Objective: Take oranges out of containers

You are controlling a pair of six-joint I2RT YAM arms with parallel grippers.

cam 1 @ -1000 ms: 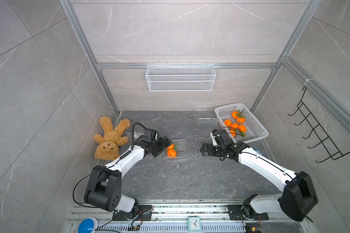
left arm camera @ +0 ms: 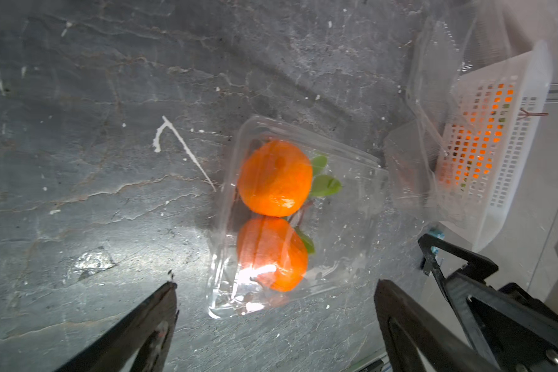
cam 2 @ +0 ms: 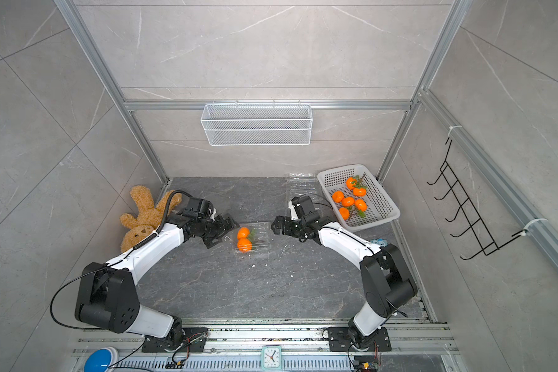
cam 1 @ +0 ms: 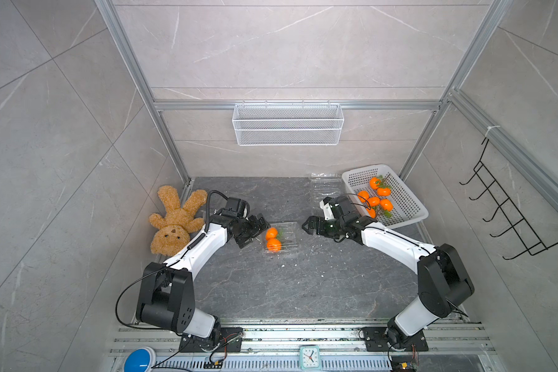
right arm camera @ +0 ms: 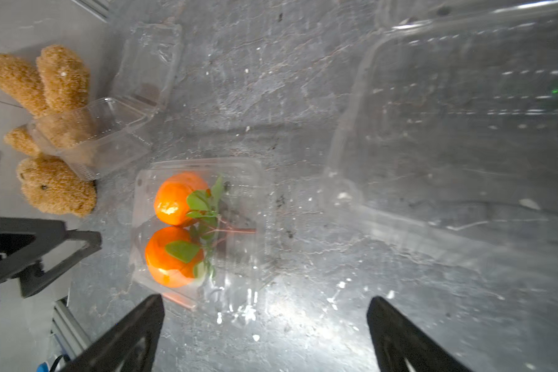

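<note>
A clear plastic container (cam 1: pixel 289 236) lies mid-table with two oranges in it, an upper orange (left arm camera: pixel 275 178) and a lower orange (left arm camera: pixel 272 253), both with green leaves. Shiny plastic seems to lie over them in the left wrist view; whether the lid is closed I cannot tell. Just left of this container, my left gripper is open and empty. My right gripper stands open on its right side, also holding nothing. At the back right, a grey perforated basket (cam 1: pixel 414 213) holds several oranges (cam 1: pixel 385 204).
An empty clear container (right arm camera: pixel 446 136) lies at the right in the right wrist view. Another clear container (right arm camera: pixel 105 133) is at the left near the teddy bear (cam 1: pixel 175 223). The front of the table is clear apart from small white specks.
My right arm has swung leftward and slightly back, bringing its gripper nearer the container. The left gripper has shifted a little left, uncovering more of the upper orange. The oranges have stayed put.
</note>
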